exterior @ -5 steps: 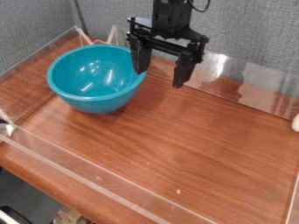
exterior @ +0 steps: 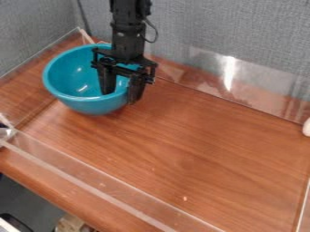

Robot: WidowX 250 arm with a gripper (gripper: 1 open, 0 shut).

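The black gripper (exterior: 122, 73) hangs from the top of the view over a large teal bowl (exterior: 82, 94), with its fingers reaching down into and over the bowl's right part. Whether the fingers touch the bowl's rim or hold anything is hard to tell. The bowl rests on the wooden surface at the back left.
The wooden surface (exterior: 194, 154) is clear across the middle and right. Clear panels edge it at the back and front left. A small white object (exterior: 305, 127) sits at the far right edge, and grey padded walls stand behind.
The gripper has moved left and lower, from above the surface right of the bowl to over the bowl. The bowl looks about where it was.
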